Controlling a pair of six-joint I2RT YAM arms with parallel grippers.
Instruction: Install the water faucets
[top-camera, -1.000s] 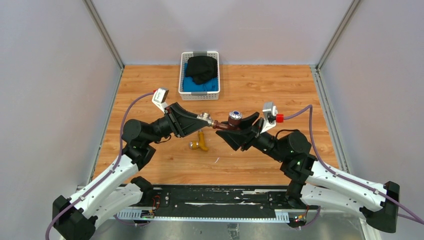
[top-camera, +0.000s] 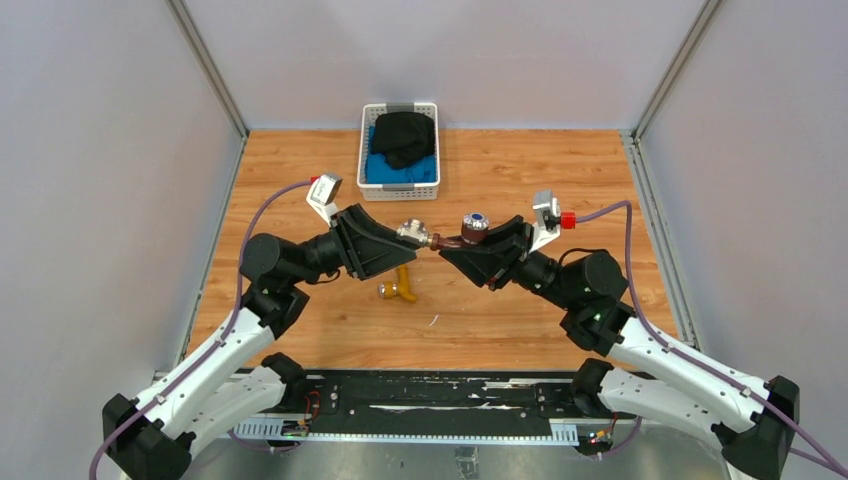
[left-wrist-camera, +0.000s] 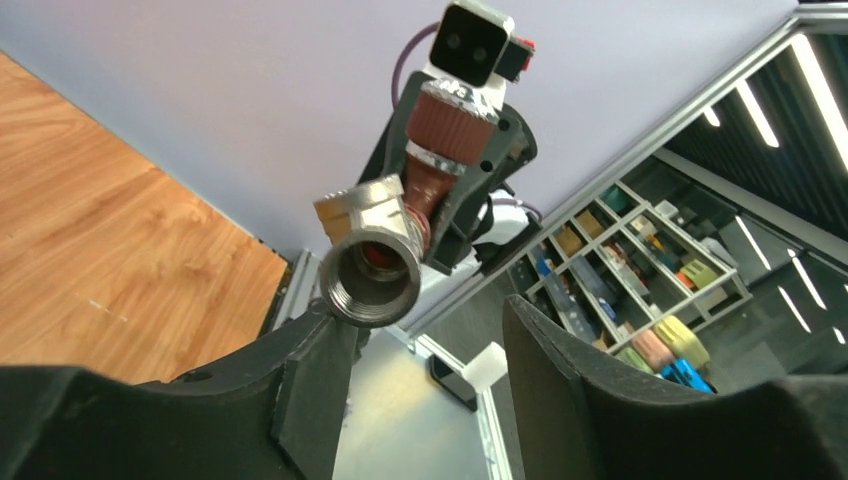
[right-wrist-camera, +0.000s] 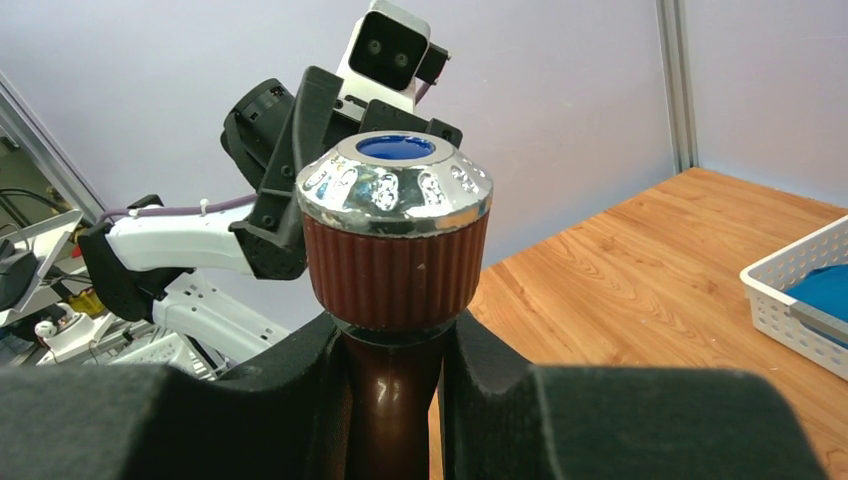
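Note:
A brown faucet valve with a chrome cap and blue top (right-wrist-camera: 398, 260) is held upright by my right gripper (top-camera: 470, 255), shut on its brown body. A metal threaded fitting (left-wrist-camera: 368, 280) is joined to the valve's side end, at my left gripper (top-camera: 405, 240). The left fingers stand part open, just below the fitting in the left wrist view; whether they touch it I cannot tell. A yellow faucet piece (top-camera: 404, 288) with a metal end lies on the wooden table below the grippers.
A white basket (top-camera: 398, 192) with blue and black cloth stands at the back centre of the table (top-camera: 540, 170). Walls enclose the sides and back. The table is clear to either side of the basket.
My right gripper and the valve have moved slightly upward in the top view, and the fitting with them. The left arm has shifted very little.

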